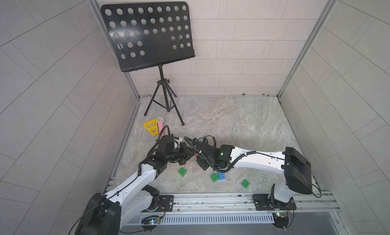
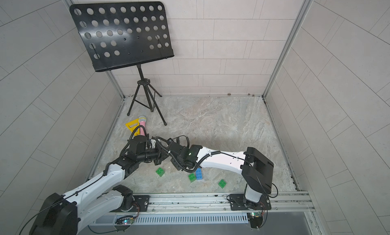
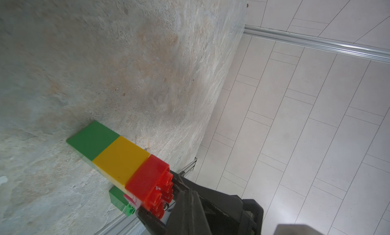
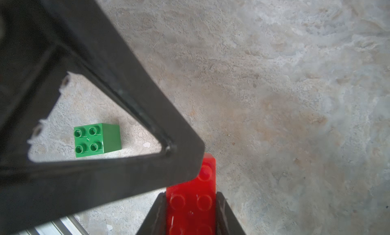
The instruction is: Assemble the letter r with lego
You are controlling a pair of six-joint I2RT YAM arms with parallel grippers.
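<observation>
A stack of green [image 3: 93,137], yellow [image 3: 121,155] and red [image 3: 147,176] bricks extends from my right gripper, which is shut on its red studded end. From the right wrist, the red brick [image 4: 191,194] sits between both fingers. My left gripper is shut with nothing visible between its fingers, close to the red end. Its black finger [image 4: 178,153] covers one corner of the red brick in the right wrist view; whether they touch I cannot tell. In the top views the arms hide most of the stack.
Loose green bricks [image 1: 182,172] lie on the floor, with a blue brick [image 1: 221,176] beside the middle one. A yellow piece [image 1: 151,126], a pink item [image 1: 160,123] and a black music stand [image 1: 162,82] occupy the back left. Floor at right is clear.
</observation>
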